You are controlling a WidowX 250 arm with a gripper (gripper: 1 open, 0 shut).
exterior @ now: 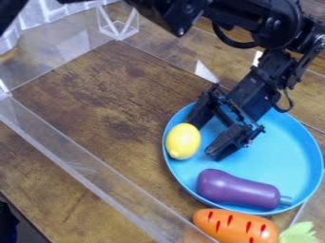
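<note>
My black gripper (221,121) reaches down into the blue plate (292,152) from the upper right, its fingertips low over the plate's left half. A yellow lemon-like toy (183,140) sits at the plate's left edge, just below and left of the fingers. A purple eggplant toy (238,188) lies in the plate's front part. An orange carrot toy (234,226) lies outside the plate at the bottom right. The dark fingers overlap, so their opening is hard to make out.
The wooden floor (102,95) is clear to the left. Clear plastic walls run along the left and lower left.
</note>
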